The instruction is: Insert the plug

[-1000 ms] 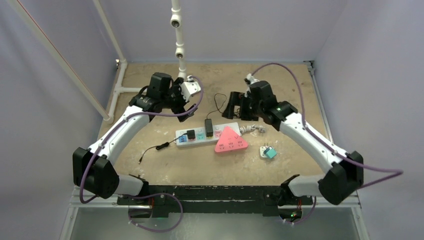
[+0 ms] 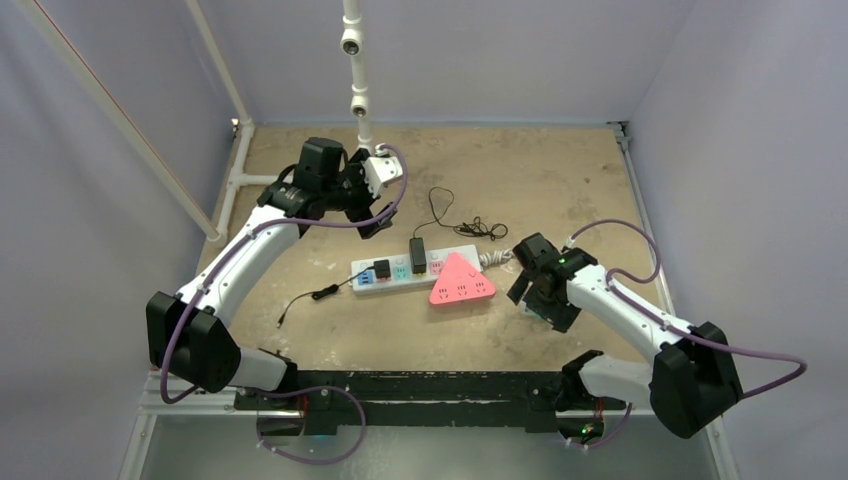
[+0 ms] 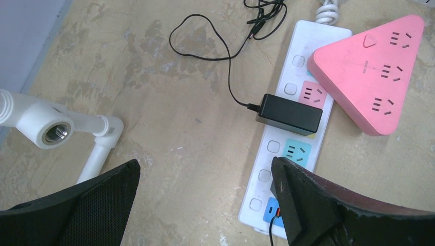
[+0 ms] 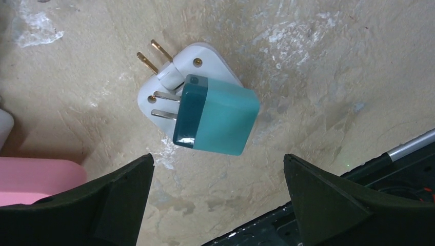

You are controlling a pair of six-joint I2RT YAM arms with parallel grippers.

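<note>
A teal plug [image 4: 225,118] with two metal pins lies on a white plug [image 4: 161,115] on the tabletop, framed between the open fingers of my right gripper [image 2: 537,312]. From above they are mostly hidden by that gripper. A white power strip [image 2: 380,285] carries a black adapter [image 3: 290,114] and a smaller black plug [image 2: 382,268] on a cable. A pink triangular socket block [image 2: 462,287] leans over its right part. My left gripper [image 2: 370,215] stands open above and behind the strip, nothing between its fingers.
Loose black cable [image 2: 470,230] lies behind the strip, with a coiled white cord [image 2: 496,258] at its right end. A white pipe stand [image 3: 97,123] rises at the back. The back right tabletop [image 2: 560,170] is clear.
My right gripper has moved right, down and toward the front, from above the back of the strip to over the teal and white plugs. The left arm has stayed still.
</note>
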